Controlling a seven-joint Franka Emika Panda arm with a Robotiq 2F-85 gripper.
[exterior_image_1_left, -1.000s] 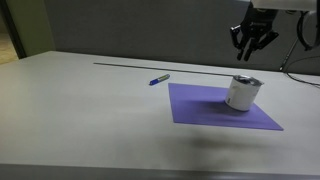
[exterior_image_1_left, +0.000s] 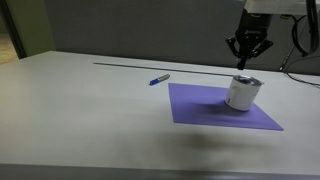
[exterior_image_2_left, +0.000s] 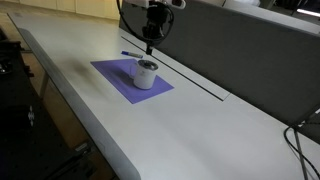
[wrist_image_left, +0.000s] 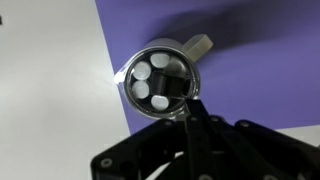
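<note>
A white mug (exterior_image_1_left: 241, 95) stands upright on a purple mat (exterior_image_1_left: 195, 108). From above in the wrist view, the mug's handle (wrist_image_left: 198, 46) points to the upper right, and several white round pieces (wrist_image_left: 142, 71) lie inside around a dark middle. My gripper is shut, its fingertips over the mug's rim in that view, with nothing visible between them. In exterior view 1 the gripper (exterior_image_1_left: 240, 66) hangs just above the mug opening; whether it touches the rim is hard to tell. A blue and white marker (exterior_image_1_left: 159, 79) lies on the table left of the mat.
A long dark line (exterior_image_1_left: 150, 67) runs across the back of the white table (exterior_image_1_left: 80, 110). Cables (exterior_image_1_left: 295, 72) lie at the back right. Left of the mat, the table is wide and clear.
My gripper has come down and a little to the left, closer to the mug's top. Mug, mat and marker have stayed where they were.
</note>
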